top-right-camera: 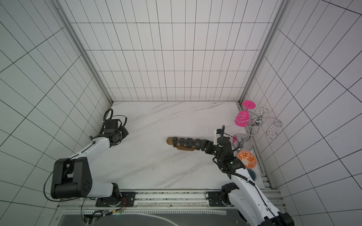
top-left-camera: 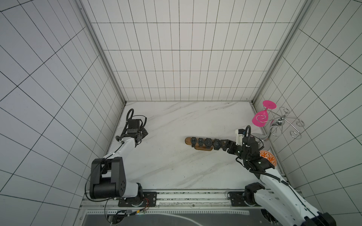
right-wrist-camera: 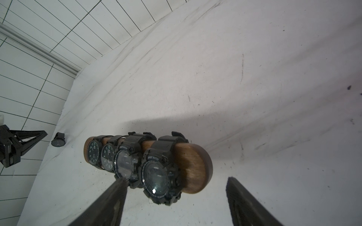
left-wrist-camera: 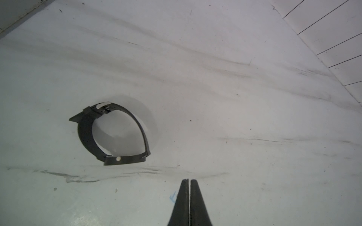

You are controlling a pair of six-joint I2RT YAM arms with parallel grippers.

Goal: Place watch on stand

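Observation:
A loose black watch (left-wrist-camera: pixel 88 137) lies on its side on the white table, its buckled strap making a closed loop. Below and right of it in the left wrist view, my left gripper has its fingertips together with nothing between them, clear of the watch. The right wrist view shows that same watch (right-wrist-camera: pixel 58 139) far off, near the left arm. Several black watches (right-wrist-camera: pixel 156 179) are on the wooden stand (right-wrist-camera: pixel 194 165), whose near end is bare. My right gripper is open near that end, its fingers apart and nothing gripped.
At the right of the table stand a metal rack with a pink glass (top-left-camera: pixel 260 118) and an orange-patterned plate (top-left-camera: pixel 268 158). Tiled walls bound the left, back and right. Bare table lies between the left arm and the stand.

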